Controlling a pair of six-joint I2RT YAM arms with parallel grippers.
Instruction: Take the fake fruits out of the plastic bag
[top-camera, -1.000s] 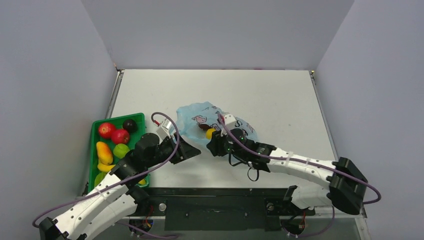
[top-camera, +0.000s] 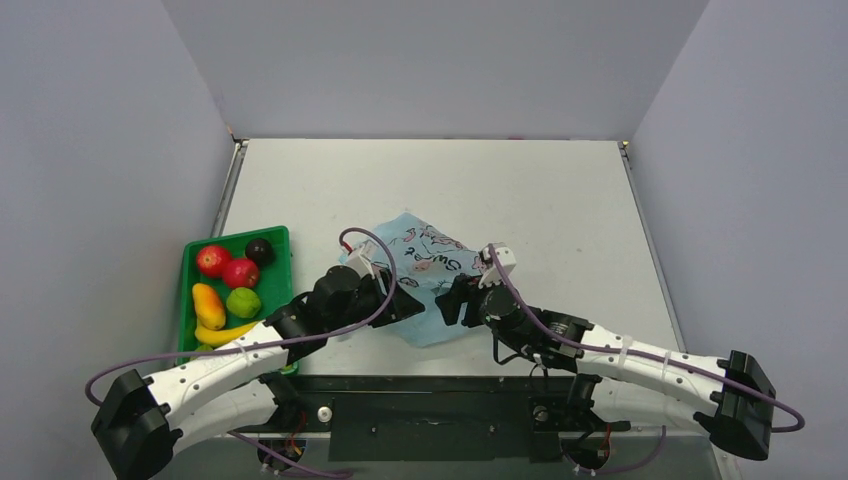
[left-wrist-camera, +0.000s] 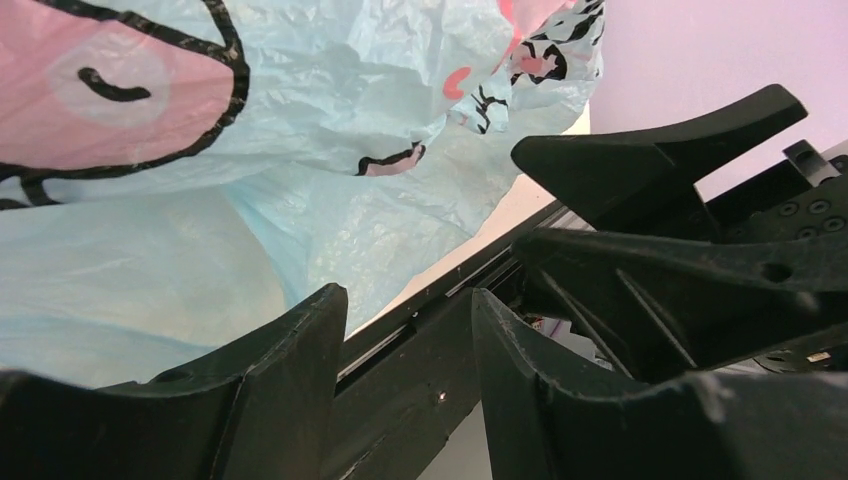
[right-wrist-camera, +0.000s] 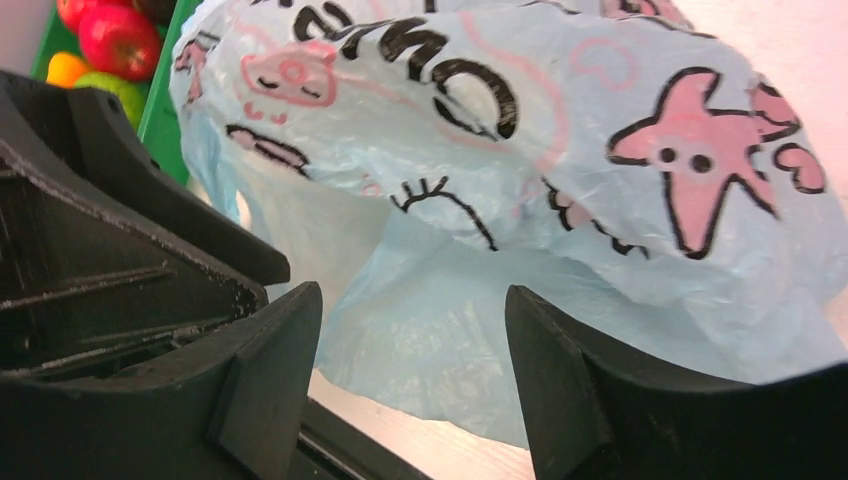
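Note:
A crumpled light-blue plastic bag (top-camera: 425, 240) with pink and black cartoon prints lies mid-table, filling much of both wrist views; no fruit shows inside it. My left gripper is over the bag's near left part, fingers apart with nothing seen between them. My right gripper stands open over the bag's near right part, nothing between its fingers. The two grippers are close together, and each appears beside the other in the wrist views.
A green tray (top-camera: 283, 245) at the left holds red fruits (top-camera: 241, 272), a dark fruit (top-camera: 259, 252), a mango, a lime (top-camera: 243, 302) and bananas. The table's back and right are clear.
Both arms have moved right, the right gripper also toward the front. The bag has spread toward the front, and the yellow and dark items earlier seen at it no longer show.

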